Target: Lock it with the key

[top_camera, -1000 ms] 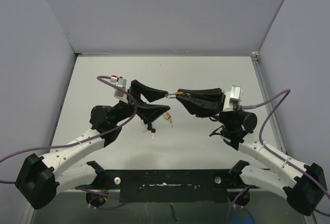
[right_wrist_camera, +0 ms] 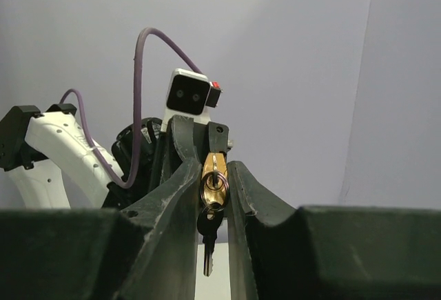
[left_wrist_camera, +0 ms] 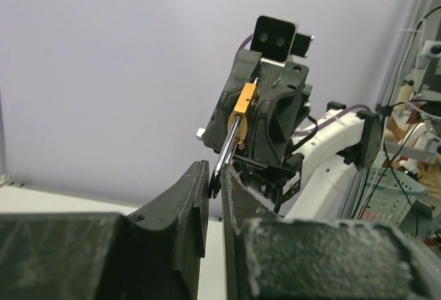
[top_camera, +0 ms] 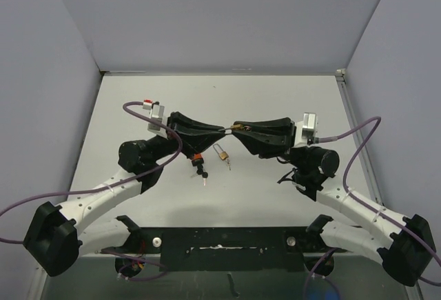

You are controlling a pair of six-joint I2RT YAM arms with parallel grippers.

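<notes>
A brass padlock is held in the air in my right gripper [top_camera: 238,128], which is shut on its body; a key on a ring [right_wrist_camera: 209,238] hangs from it in the right wrist view. My left gripper is shut on the padlock's steel shackle [left_wrist_camera: 228,145], facing the right gripper tip to tip above the middle of the table. Whether the shackle is locked cannot be told.
On the white table [top_camera: 289,96] below lie another padlock [top_camera: 221,154] with keys and a dark and orange object [top_camera: 198,164]. Grey walls surround the table; its back part is clear.
My left gripper's fingers have closed onto the shackle from a wide-open stance. My right gripper, with the padlock, has moved slightly left.
</notes>
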